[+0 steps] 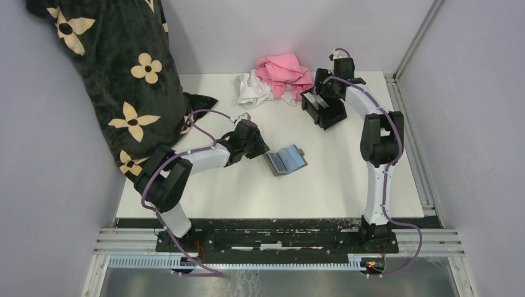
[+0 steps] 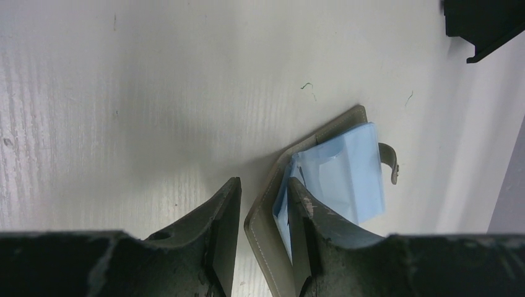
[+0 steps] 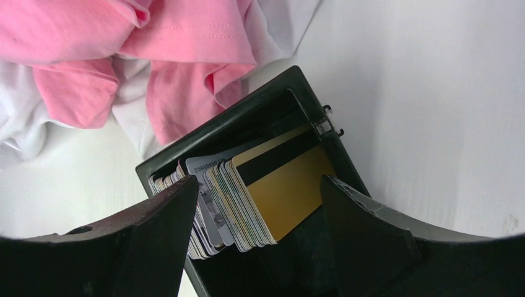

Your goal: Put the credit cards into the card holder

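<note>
An opened card holder (image 1: 274, 166) with a taupe cover and light-blue sleeves (image 2: 362, 170) lies at the middle of the table. At its left edge is my left gripper, partly open, with the cover's rim showing between its fingers; whether they touch it, I cannot tell. Several credit cards (image 3: 288, 193) lean in a black box (image 3: 230, 117) at the back right, one gold card with a dark stripe facing out. Over that box my right gripper stands wide open, one finger on each side of the cards, holding nothing.
Pink cloth (image 1: 283, 71) and white cloth (image 1: 251, 88) lie heaped to the left of the box. A dark flowered blanket (image 1: 105, 80) hangs over the left side. The front and right of the tabletop (image 1: 337, 179) are otherwise clear.
</note>
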